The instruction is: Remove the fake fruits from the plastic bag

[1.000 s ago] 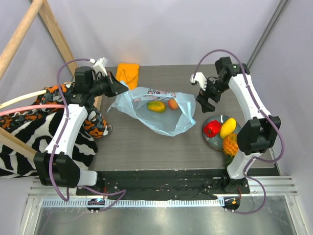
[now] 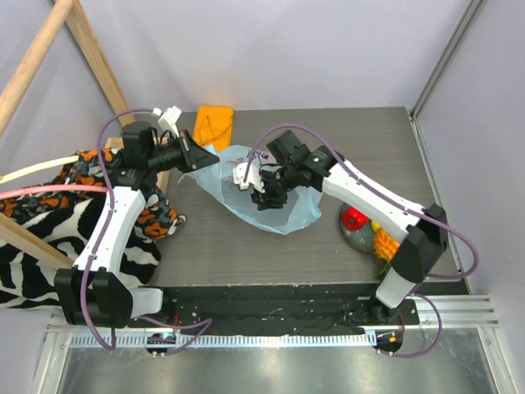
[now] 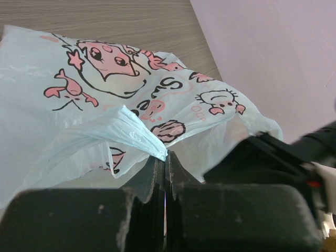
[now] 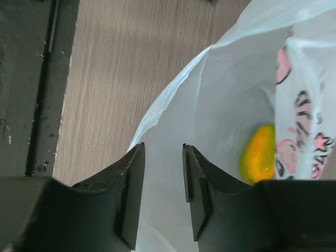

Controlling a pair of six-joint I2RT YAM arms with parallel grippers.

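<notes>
The pale blue plastic bag [image 2: 283, 223] lies spread with its mouth toward the front. My left gripper is shut on a twisted corner of the bag, pulling it taut to the left. Inside the bag's mouth, my right gripper [image 2: 269, 199] points down. In the right wrist view the fingers of the right gripper stand moderately apart, with only bag film visible behind the gap. The bag's edge passes by the left finger. A yellow fruit [image 4: 257, 155] rests in the bag, right of those fingers, partly covered by a printed flap. From above, the right arm hides the bag's contents.
On the right, a grey plate [image 2: 359, 240] holds a red fruit [image 2: 353, 217], a yellow fruit and an orange, tufted piece [image 2: 385, 245]. An orange cloth [image 2: 213, 127] lies at the back. The front left of the table is bare.
My right gripper has travelled left from near the plate into the bag's mouth and lower, covering the yellow-green and orange fruits seen there earlier. The left gripper has held its place on the bag.
</notes>
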